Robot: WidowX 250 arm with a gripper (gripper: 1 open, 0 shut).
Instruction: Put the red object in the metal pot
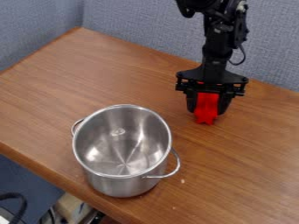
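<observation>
The red object (pixel 205 114) rests on the wooden table, right of centre toward the back. Directly over it is my black gripper (pixel 207 107), pointing down, with its fingers low on either side of the object. The gripper covers the object's upper part. Whether the fingers press on its sides cannot be made out at this size. A shiny metal pot (pixel 160 140) with two side handles stands at the front left of the object, upright, its inside empty as far as it shows.
Between the pot and the red object the wooden table (pixel 193 153) is bare. Free room also lies to the left and at the front right. A grey-blue wall (pixel 140 22) closes off the back. Dark cables (pixel 17 207) and clutter sit beyond the table's front left edge.
</observation>
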